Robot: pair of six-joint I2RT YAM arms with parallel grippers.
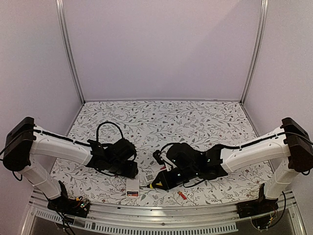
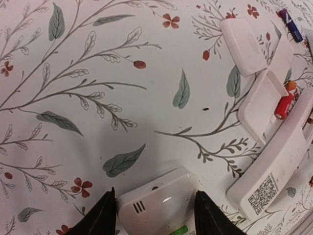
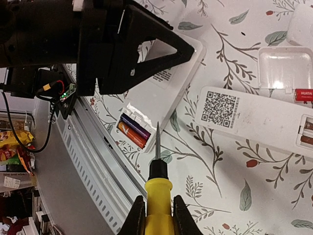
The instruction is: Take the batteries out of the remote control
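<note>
A white remote control (image 3: 159,85) lies with its battery compartment uncovered; a purple battery (image 3: 135,126) and an orange battery (image 3: 132,134) sit side by side inside. My left gripper is part open around the other end of the remote, one finger along each side. My right gripper is shut on the yellow handle of a screwdriver (image 3: 159,193). The thin metal tip points at the compartment end and, in the top view, stands just right of the remote's edge. Whether it touches the remote cannot be told.
A second white remote (image 3: 264,117) with a QR code lies right of the first. Near it are an open white cover (image 2: 261,105), a red battery (image 2: 284,105) and a white piece (image 2: 243,44). A blue battery (image 2: 291,25) lies farther off. The metal table edge runs close in front.
</note>
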